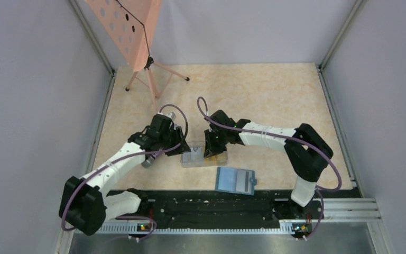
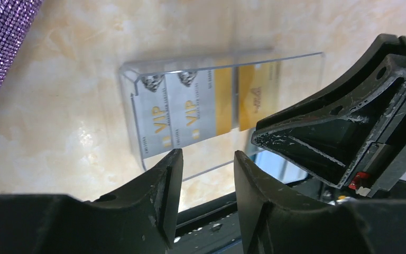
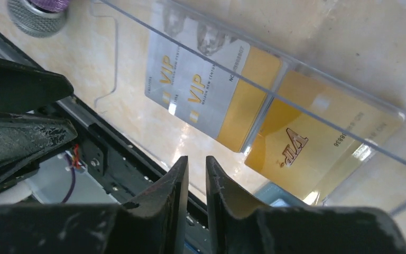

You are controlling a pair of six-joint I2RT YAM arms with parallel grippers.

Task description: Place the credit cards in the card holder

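Note:
Silver VIP cards (image 3: pixel 201 84) and gold cards (image 3: pixel 317 137) lie side by side in a clear open box (image 1: pixel 203 163). A thin divider stands between two of the gold areas. The flat blue holder (image 1: pixel 235 180) lies on the table in front of the box. Over the box's left end is my left gripper, its fingers apart and nothing between them. My right gripper is above the box's gold-card side, its empty fingers parted by a narrow gap. From above, both grippers hide part of the box.
A glittery purple microphone (image 2: pixel 2 47) lies left of the box, partly under my left arm. The pink easel's legs (image 1: pixel 155 90) stand at the back left. Table to the right and behind is free. The table's front edge runs close to the blue holder.

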